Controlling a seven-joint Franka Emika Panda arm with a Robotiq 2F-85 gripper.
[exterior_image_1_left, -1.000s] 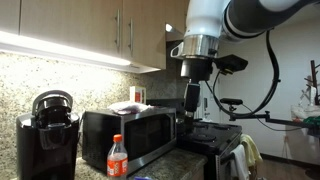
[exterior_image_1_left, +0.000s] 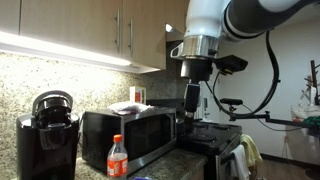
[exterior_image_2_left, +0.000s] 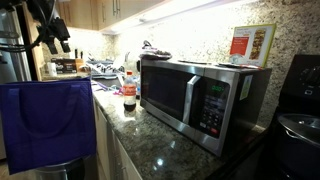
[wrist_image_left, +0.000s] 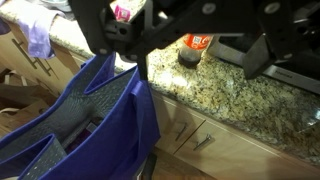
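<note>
A purple-blue bag (exterior_image_2_left: 48, 125) with handles is in front of the counter in the exterior view 2. Its mouth gapes in the wrist view, where the bag (wrist_image_left: 148, 115) fills the lower left. My gripper (exterior_image_2_left: 60, 45) is above the bag in that exterior view. From the wrist, the gripper shows two dark fingers spread apart, with nothing held between them. A red-labelled bottle (exterior_image_1_left: 117, 158) stands upright on the counter by the microwave. In the wrist view this bottle (wrist_image_left: 193, 48) appears beyond the gap, partly covered by the gripper.
A silver-black microwave (exterior_image_2_left: 198, 98) sits on the granite counter (exterior_image_2_left: 150, 138). Beside it is a black coffee maker (exterior_image_1_left: 48, 138), and a stove (exterior_image_1_left: 212, 140) stands on the other side. Cabinets (exterior_image_1_left: 95, 28) hang overhead. Some counter in front of the microwave is bare.
</note>
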